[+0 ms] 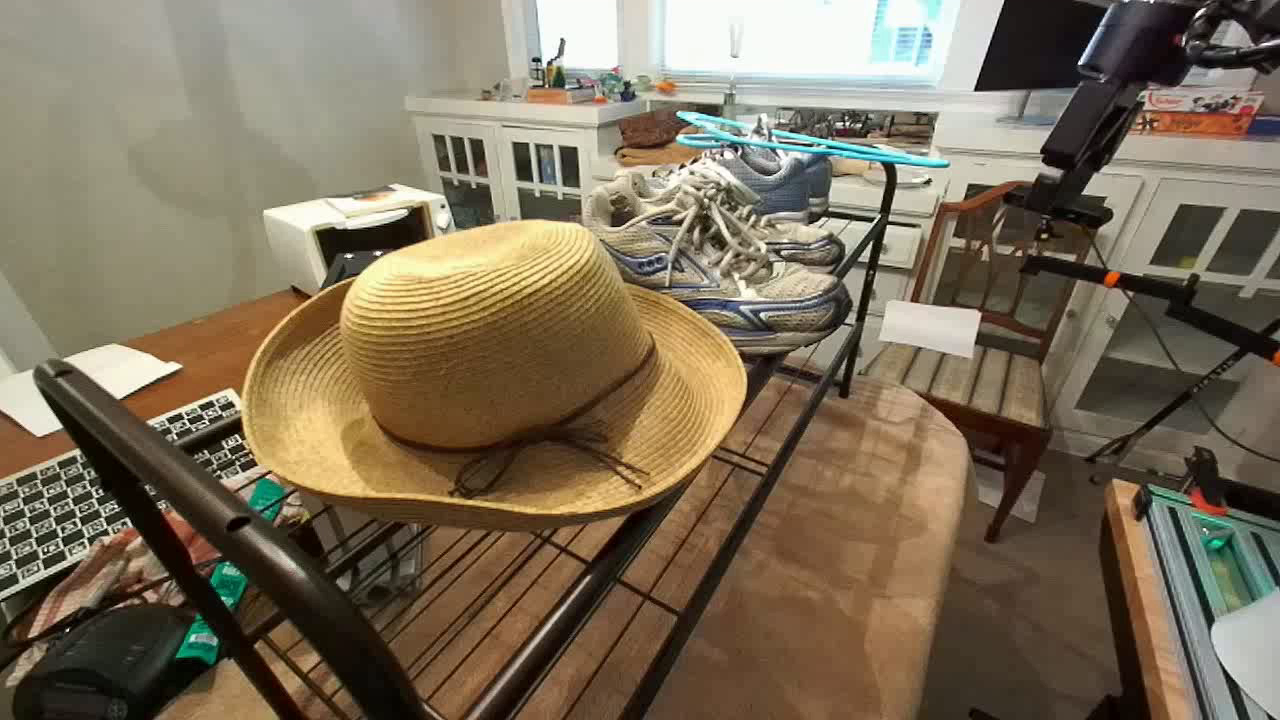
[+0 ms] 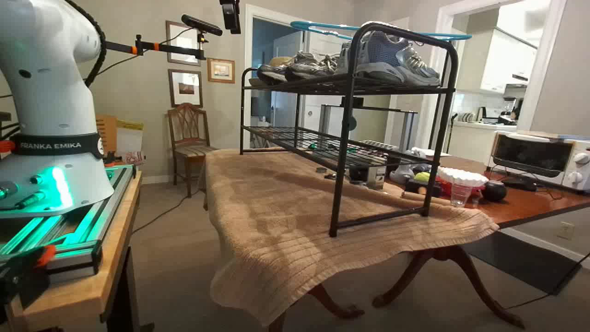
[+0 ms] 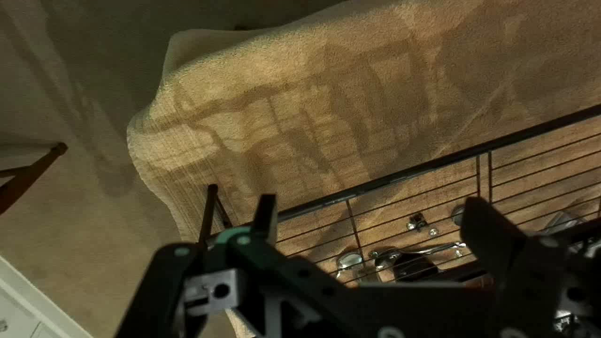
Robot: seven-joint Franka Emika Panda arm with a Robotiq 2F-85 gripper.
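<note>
In the wrist view my gripper is open, its dark fingers wide apart with nothing between them. A black metal rack (image 2: 345, 166) stands on a table covered with a tan cloth (image 2: 260, 210). On the rack's upper tier, a straw hat (image 1: 492, 348) with a brown cord sits at one end, beside grey and blue sneakers (image 1: 720, 258). Thin turquoise hoops (image 1: 828, 149) lie over the far end, above the shoes. Seen from my wrist, a wire shelf (image 3: 417, 208) runs below and between the fingers. No fingers show clearly in the exterior views.
Small metal items (image 3: 417, 221) lie beneath the wires. A cup (image 2: 460, 193), a toaster oven (image 2: 531, 160) and a keyboard (image 1: 72, 504) crowd the table beyond the rack. A wooden chair (image 1: 978, 360) stands apart on the floor. The cloth's front side is clear.
</note>
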